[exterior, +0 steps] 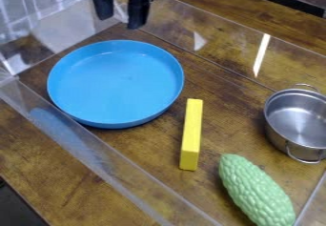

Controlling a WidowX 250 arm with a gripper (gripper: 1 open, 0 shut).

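Note:
My gripper [122, 10] is a dark shape at the top of the camera view, above and behind a blue round plate [114, 82]; whether it is open or shut is too small and dark to tell. A yellow bar [193, 134] lies right of the plate on the wooden surface. A green bumpy vegetable-like object [254, 187] lies at the lower right. A steel pot [295, 125] stands at the right edge.
Clear transparent walls border the wooden surface [152, 173]. Bare wood shows between the plate and the pot, and at the lower left.

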